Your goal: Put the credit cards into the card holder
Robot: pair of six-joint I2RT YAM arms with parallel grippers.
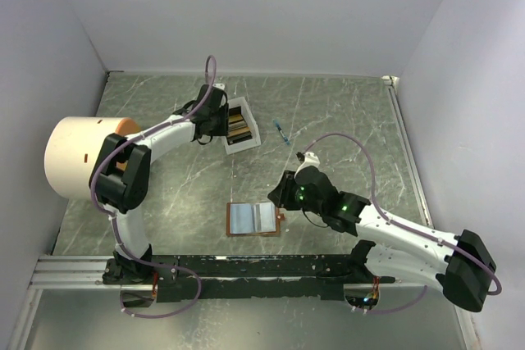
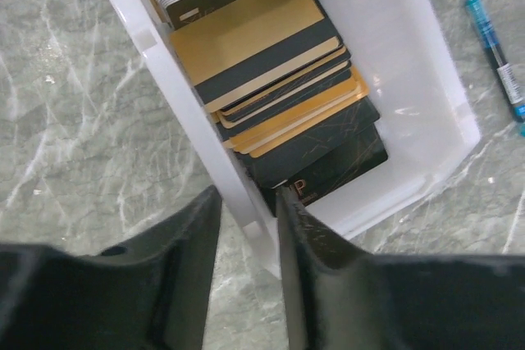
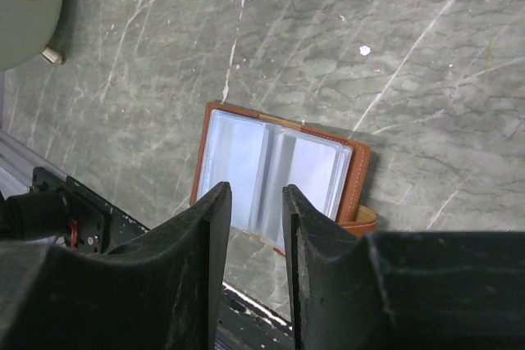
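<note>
A white box holds a stack of gold and black cards at the back centre. My left gripper is over the box's near corner, its fingers part open, the box's white rim seen between them. The brown card holder with clear sleeves lies open at the front centre. My right gripper hovers above it, its fingers apart with nothing between them.
A pen lies right of the box. A large cream cylinder stands at the left. The marble surface between box and holder is clear.
</note>
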